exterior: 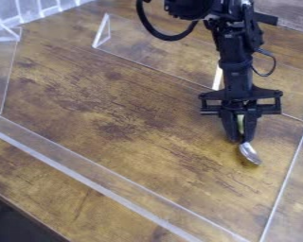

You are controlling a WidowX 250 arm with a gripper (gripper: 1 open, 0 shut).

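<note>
My black gripper (239,125) is lowered at the right side of the wooden table, over a spoon (249,152) with a green handle. The spoon's silver bowl points toward the front, just below the fingertips; most of the handle is hidden behind the gripper. Whether the fingers are closed on the handle is hard to tell.
The wooden table (103,142) is clear through the middle and left, bordered by see-through plastic panels with pale edges. See-through plastic panels stand at the upper left edge. A dark area lies beyond the lower left edge.
</note>
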